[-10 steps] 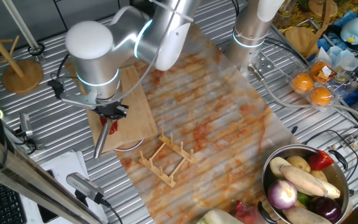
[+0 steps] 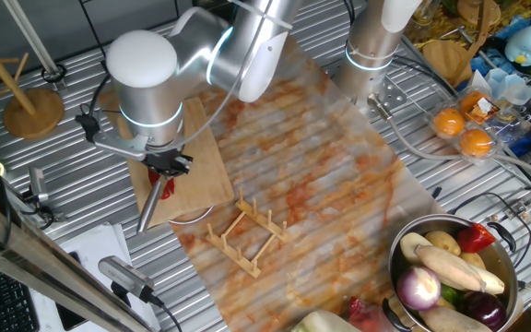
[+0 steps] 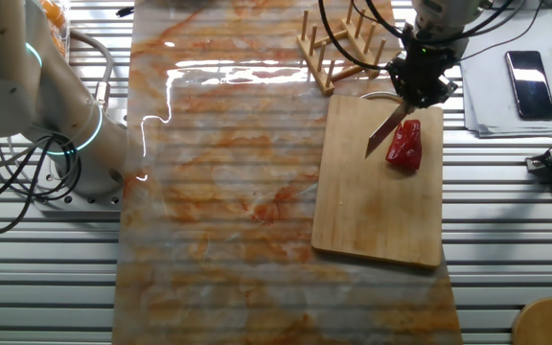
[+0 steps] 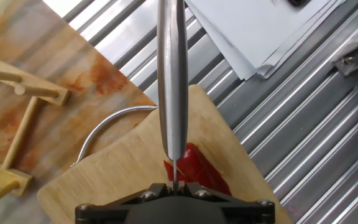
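A knife (image 4: 172,74) with a silver metal handle is held in my gripper, its fingers shut on the thin blade just behind the handle. The handle points away from the gripper in the wrist view. From exterior view 2, the blade (image 3: 386,131) slants down-left over the wooden cutting board (image 3: 362,211). Close beside it, a piece of red pepper (image 3: 405,146) lies on the board. In exterior view 1 the gripper (image 2: 168,164) partly covers the pepper. Whether the blade touches board or pepper cannot be told.
A wooden peg rack (image 2: 247,238) stands near the board's handle end. A pot (image 2: 396,263) of vegetables is at the front right. Papers and a phone (image 3: 530,84) lie beside the board. The marbled mat (image 3: 228,220) is largely clear in its middle.
The gripper and knife have shifted only slightly. The pepper and board look unmoved.
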